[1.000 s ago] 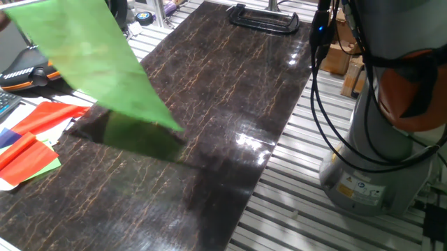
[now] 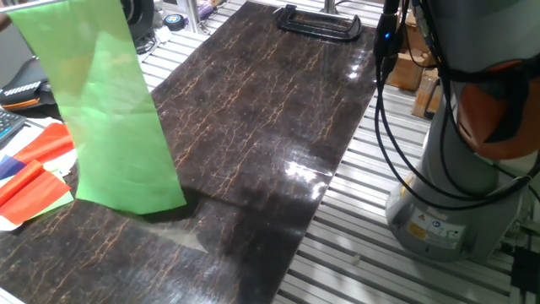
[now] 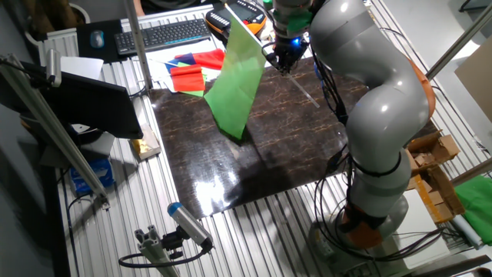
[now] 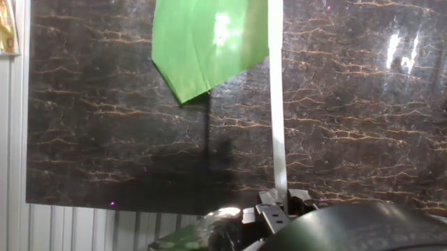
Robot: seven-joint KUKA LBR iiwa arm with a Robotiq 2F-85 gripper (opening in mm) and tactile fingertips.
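Observation:
A green flag (image 3: 236,81) hangs from a thin white pole (image 3: 305,92) that slants across the gripper in exterior view 2. My gripper (image 3: 286,65) is shut on this pole, above the far side of the dark table. In the wrist view the white pole (image 4: 277,104) runs up from between the fingers of the gripper, and the cloth (image 4: 209,42) hangs to its left. Exterior view 1 shows the flag's cloth (image 2: 110,110) hanging down over the table; the gripper is outside that view.
Red and blue flags (image 2: 38,173) lie at the table's edge, near a keyboard (image 3: 163,35). A black clamp-like frame (image 2: 319,24) sits at one end of the dark marbled tabletop (image 2: 253,110). Much of the tabletop is clear.
The green cloth has swung from a slant to hanging more steeply, its lower edge moving down and left in exterior view 1. More of the red flags was visible before.

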